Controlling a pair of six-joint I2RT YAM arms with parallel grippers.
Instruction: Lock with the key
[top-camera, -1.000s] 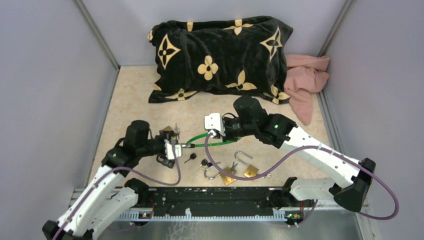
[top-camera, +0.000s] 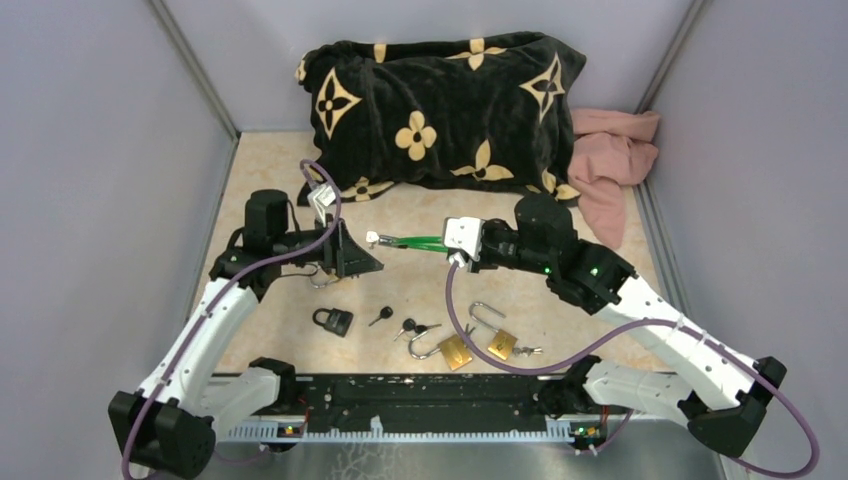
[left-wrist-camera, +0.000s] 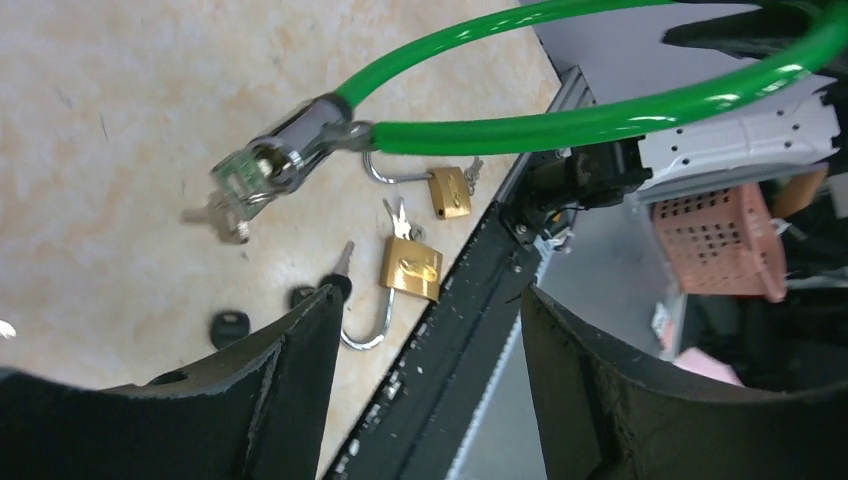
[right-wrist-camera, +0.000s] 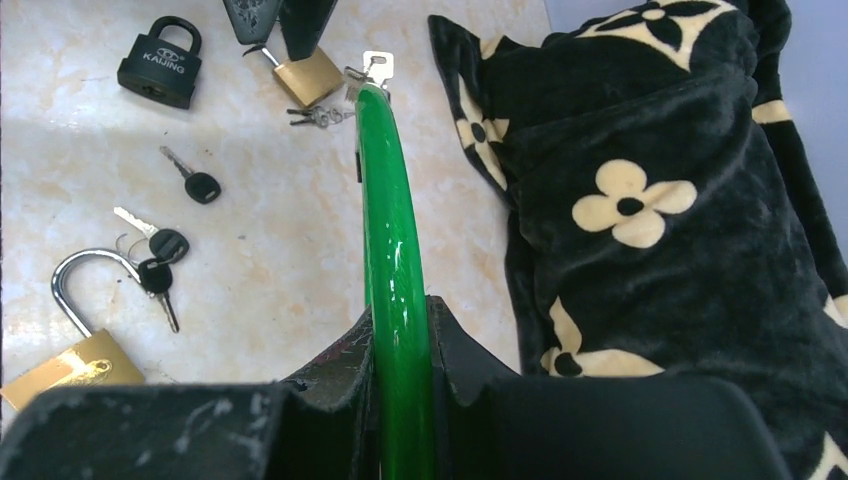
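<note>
A green cable lock (left-wrist-camera: 480, 130) hangs above the table from my right gripper, which is shut on its cable. Its metal cylinder (left-wrist-camera: 290, 150) points towards the left arm. At the cylinder's far end sits a silver key (left-wrist-camera: 215, 213), blurred in the left wrist view; the right wrist view shows the key's head (right-wrist-camera: 379, 66) clearly. Both cable ends meet near the cylinder, but whether the free one is fully seated I cannot tell. My left gripper stands open, apart from the lock, with nothing between its fingers.
On the table lie a black padlock (right-wrist-camera: 160, 65), loose black-headed keys (right-wrist-camera: 203, 187), and gold padlocks (top-camera: 456, 352). Another gold padlock (right-wrist-camera: 308, 77) with keys lies beneath the left gripper. A patterned dark cushion (top-camera: 440, 110) and pink cloth (top-camera: 605, 165) fill the back.
My left gripper has moved away from the key end of the lock, towards the back, and turned. The right gripper has shifted right and towards the back, carrying the green lock.
</note>
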